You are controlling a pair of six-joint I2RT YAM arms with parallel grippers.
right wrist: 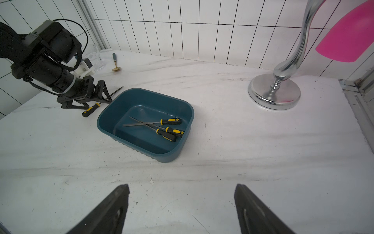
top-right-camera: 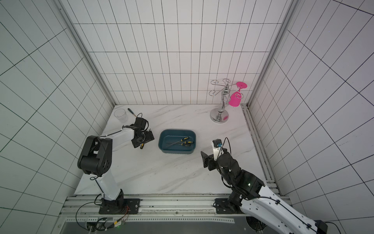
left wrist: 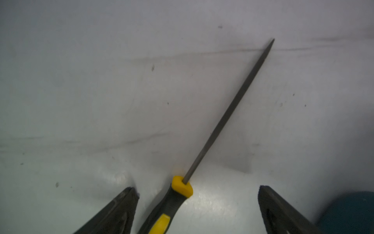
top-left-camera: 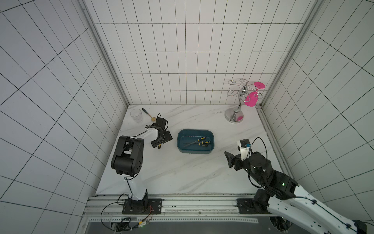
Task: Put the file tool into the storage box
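Observation:
Under my left gripper a file (left wrist: pixel 229 111) with a black and yellow handle lies flat on the table, its thin blade pointing away. That gripper is open, low over the tool, and the handle (left wrist: pixel 167 210) runs between its fingers, nearer one of them; whether they touch the table I cannot tell. Just right of it stands the blue storage box (right wrist: pixel 183 146), with several black and yellow handled tools (right wrist: pixel 167 134) lying inside. My right gripper is above the front right of the table, fingers apart and empty.
A chrome stand (top-left-camera: pixel 234 115) with a pink goblet (top-left-camera: pixel 251 97) hung on it occupies the back right. At the back left are a clear glass (top-left-camera: pixel 136 114) and a dark-handled ladle (top-left-camera: pixel 146 112). The table's front middle is clear.

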